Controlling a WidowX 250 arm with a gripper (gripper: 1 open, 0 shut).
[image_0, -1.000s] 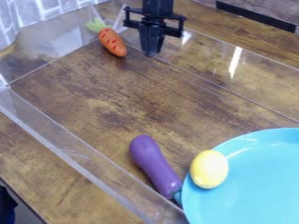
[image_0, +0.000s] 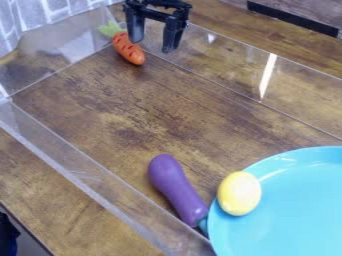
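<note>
My gripper (image_0: 154, 30) is at the top centre of the camera view, open, its black fingers apart above the table just right of an orange toy carrot (image_0: 127, 48) with a green top. Near the bottom lies a purple eggplant (image_0: 178, 188). A yellow egg-shaped object (image_0: 239, 193) rests on the left side of a light blue plate (image_0: 294, 225).
A clear plastic wall runs along the left and back of the wooden work area (image_0: 134, 120). The middle of the surface is bare. A dark board sits at the top right.
My gripper has moved left and up in the view, closer to the carrot, and its fingers look wider apart than a second ago. The objects on the table are unchanged.
</note>
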